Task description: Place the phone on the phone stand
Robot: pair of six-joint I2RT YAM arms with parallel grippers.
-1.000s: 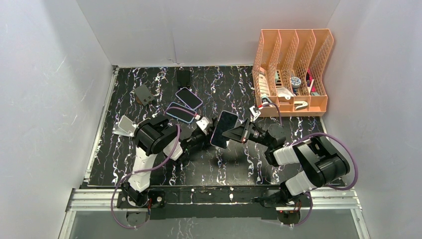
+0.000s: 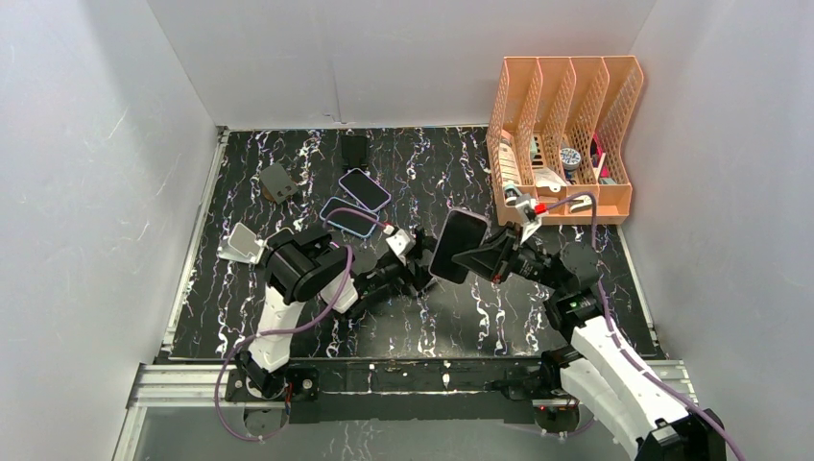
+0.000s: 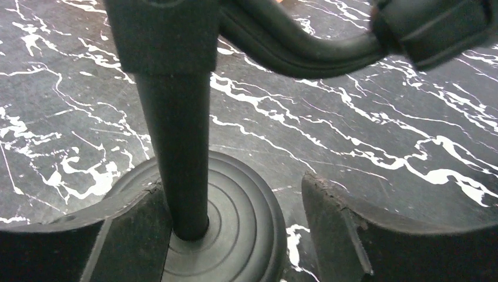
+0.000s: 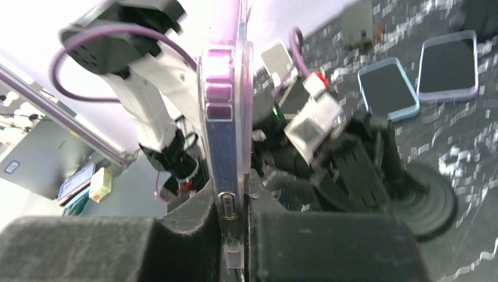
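A dark phone (image 2: 459, 245) is held upright by my right gripper (image 2: 472, 257), shut on its edge; in the right wrist view it (image 4: 226, 117) stands edge-on between the fingers. A black stand with a round base (image 3: 229, 241) and post (image 3: 179, 147) fills the left wrist view. My left gripper is low around the post, part open, its left finger beside or against the post and the right one apart from it. In the right wrist view the stand's round base (image 4: 428, 205) shows beside the left gripper, partly hidden by it.
Two phones (image 2: 364, 190) (image 2: 349, 219) lie behind the left arm. A black stand (image 2: 354, 150), a grey stand (image 2: 277, 182) and a white stand (image 2: 237, 248) stand around them. An orange organizer (image 2: 504, 77) occupies the back right. The table's front right is fairly clear.
My right arm has swung, carrying the phone upward and a little rightward. The left gripper has barely moved.
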